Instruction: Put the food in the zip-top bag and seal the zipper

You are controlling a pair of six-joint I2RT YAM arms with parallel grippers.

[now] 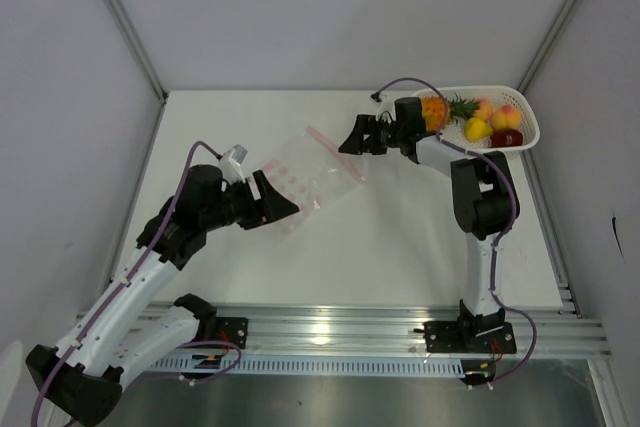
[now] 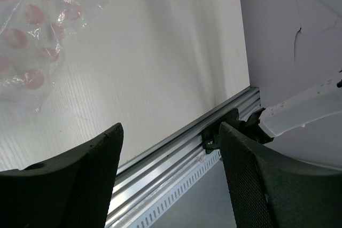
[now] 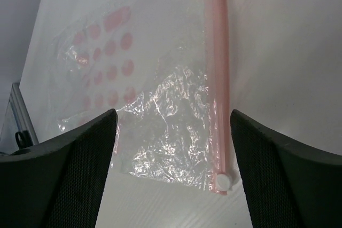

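Observation:
The clear zip top bag point(image 1: 310, 182) lies flat mid-table, pink dots at its left and a pink zipper strip point(image 3: 218, 89) along its right. My left gripper point(image 1: 262, 197) hangs over its lower left part, open with nothing between its fingers; the left wrist view shows the dotted bag point(image 2: 37, 41). My right gripper point(image 1: 360, 135) is open and empty above the zipper side. The food sits in a white basket point(image 1: 440, 147) at back right: an orange spiky fruit point(image 1: 432, 113), a yellow fruit point(image 1: 476, 130), peaches point(image 1: 505, 117) and a dark red item point(image 1: 506, 137).
The white table point(image 1: 420, 257) is clear in front of the bag and to its left. Metal rails point(image 1: 320, 317) run along the front edge, and grey walls surround the workspace.

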